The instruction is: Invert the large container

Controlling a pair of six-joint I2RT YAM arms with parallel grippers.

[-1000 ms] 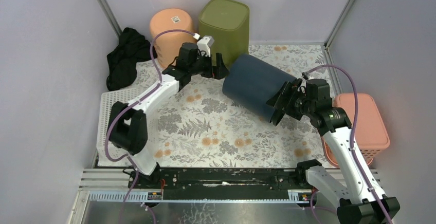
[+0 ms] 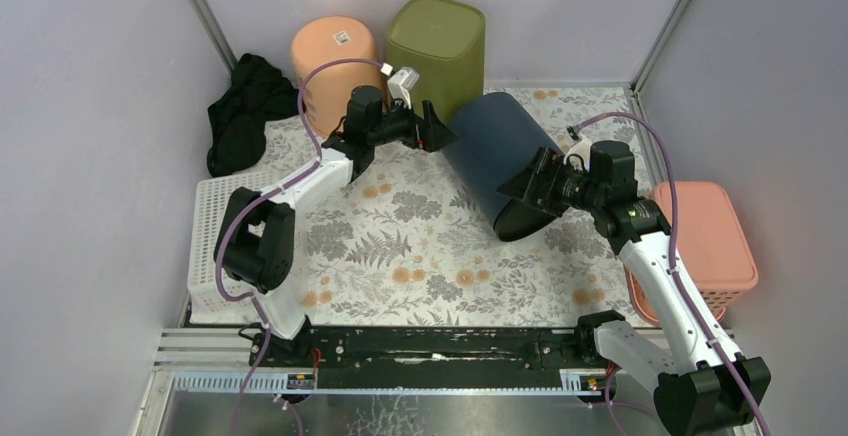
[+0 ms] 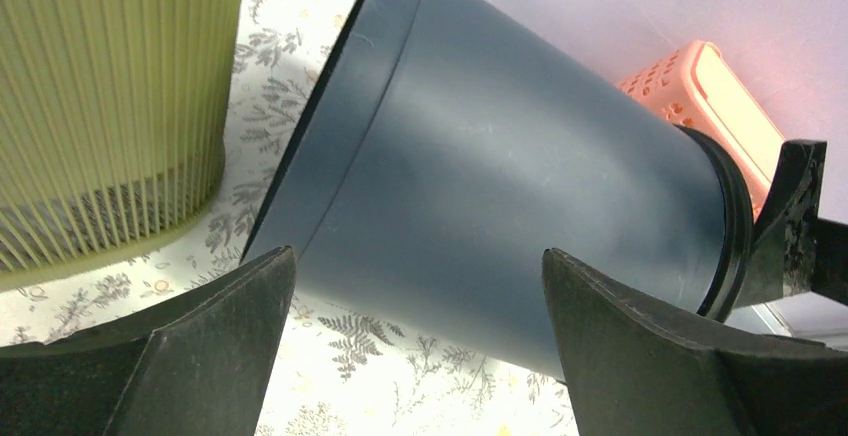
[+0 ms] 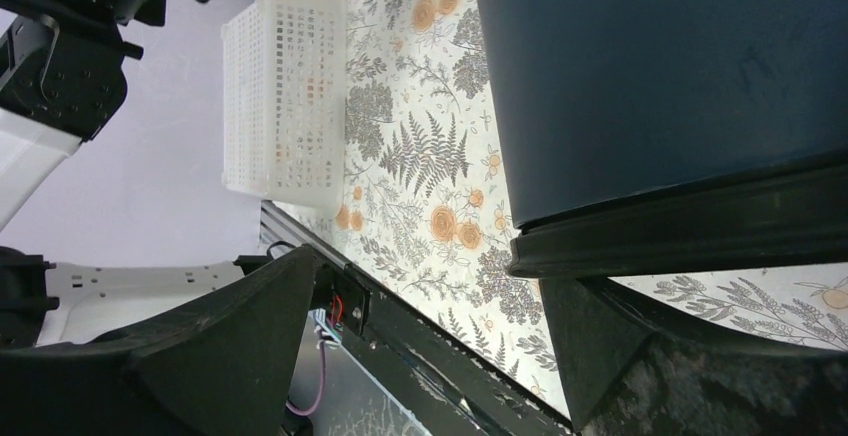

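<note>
The large dark blue container (image 2: 500,146) leans over on its side in the top view, its black-rimmed closed end toward the front right and its open end near the green bin. My left gripper (image 2: 437,128) stands open beside the open end; in the left wrist view the container wall (image 3: 500,166) shows beyond its spread fingers. At the closed end is my right gripper (image 2: 528,181), its fingers apart. In the right wrist view one right finger (image 4: 610,356) lies at the black rim (image 4: 690,221); nothing shows gripped between the fingers.
A green bin (image 2: 435,46) and an orange bin (image 2: 335,66) stand at the back, with black cloth (image 2: 250,106) to their left. A white basket (image 2: 210,236) is at left, an orange basket (image 2: 705,226) at right. The front middle of the patterned floor is clear.
The container has turned, its closed end swinging toward the left while its open end shifted back. My right gripper has moved slightly left and back; the left one slightly right.
</note>
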